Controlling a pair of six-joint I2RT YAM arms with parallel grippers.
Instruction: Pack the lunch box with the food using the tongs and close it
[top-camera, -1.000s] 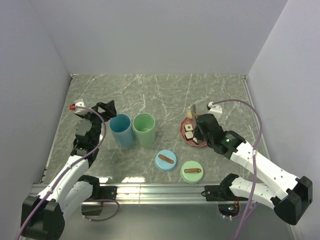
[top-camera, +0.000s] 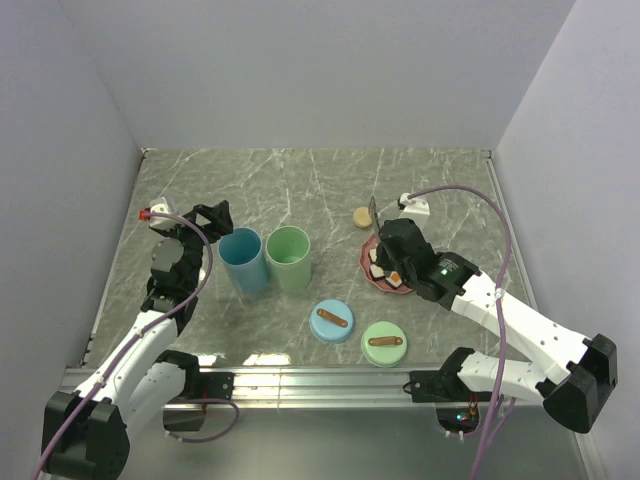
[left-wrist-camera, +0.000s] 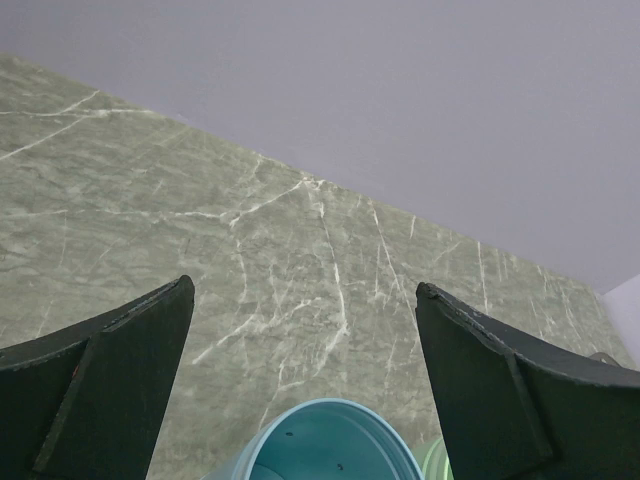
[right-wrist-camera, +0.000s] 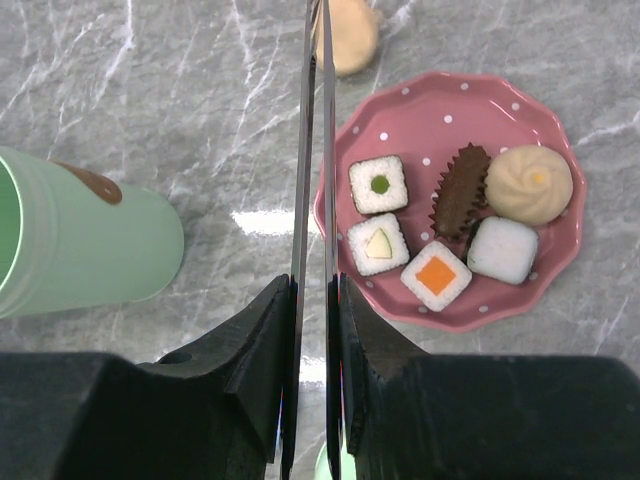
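My right gripper is shut on thin metal tongs (top-camera: 374, 211), whose long blades point away from me. Past the scalloped pink plate (right-wrist-camera: 550, 285), a pale bun (top-camera: 361, 217) appears to rest on the table, a little left of the tongs' end in the top view; whether they touch is unclear. On the plate are several white sushi pieces (right-wrist-camera: 377, 246), a dark spiky piece (right-wrist-camera: 461, 188) and another bun (right-wrist-camera: 529, 185). The blue cup-shaped box (top-camera: 243, 260) and green one (top-camera: 289, 257) stand uncovered. My left gripper is open and empty, over the table beside the blue box.
A blue lid (top-camera: 328, 330) and a green lid (top-camera: 384, 354), each with a brown handle, lie near the front edge. Bare table (top-camera: 325, 180) stretches along the back. My right arm covers part of the plate in the top view.
The bun has moved from the plate's far edge leftward and back, off the plate. The tongs and right gripper shifted left. My left arm is still.
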